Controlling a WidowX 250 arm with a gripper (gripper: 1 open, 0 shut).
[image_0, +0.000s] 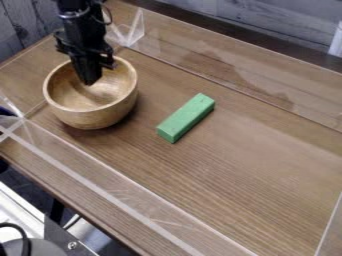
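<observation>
A round wooden bowl (91, 105) stands on the left of the wooden table. My black gripper (90, 72) reaches down from the top left to the bowl's back part, its tips at or just inside the rim; it looks shut, with nothing visible between its fingers. A green rectangular block (186, 117) lies right of the bowl, apart from it.
The wooden table (247, 180) is clear on the right and at the front. Clear plastic edging runs along the left side, with a dark cable at the bottom left corner.
</observation>
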